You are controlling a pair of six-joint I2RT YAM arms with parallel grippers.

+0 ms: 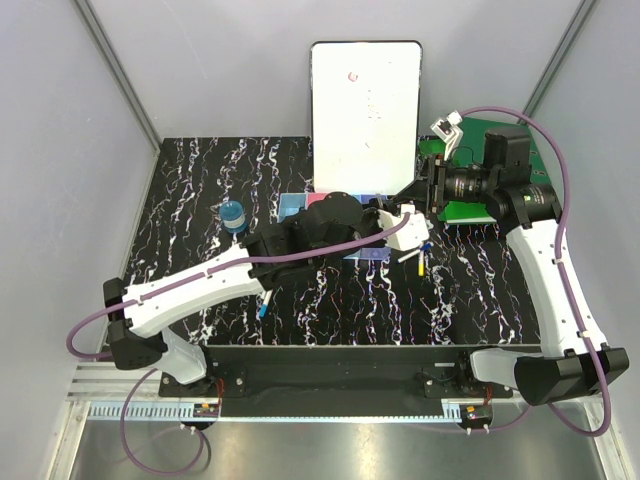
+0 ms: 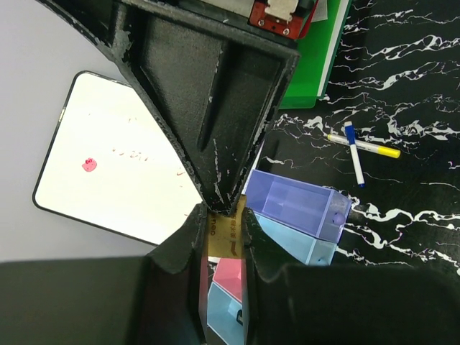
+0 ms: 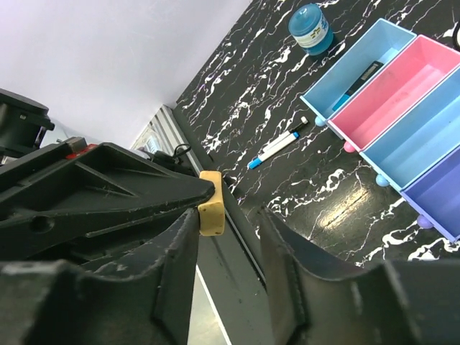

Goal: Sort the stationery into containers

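Observation:
A small tan block with dark print (image 2: 226, 236) is pinched between the fingertips of my left gripper, which is shut on it. In the right wrist view, the block's yellowish end (image 3: 212, 208) sticks out past the black left finger, close against one finger of my right gripper. A clear gap shows between the right fingers, so that gripper stands open around the block's end. Both grippers meet above the row of organizer compartments: purple (image 2: 298, 203), light blue (image 3: 424, 133), pink (image 3: 399, 90) and another light blue, which holds a dark cutter (image 3: 363, 79).
Two pens (image 3: 277, 149) lie at the front left. A yellow marker (image 2: 377, 149) and a blue-tipped marker (image 2: 354, 154) cross on the right. A blue jar (image 1: 232, 216) stands at left, a whiteboard (image 1: 366, 110) behind, a green box (image 1: 467, 212) at right.

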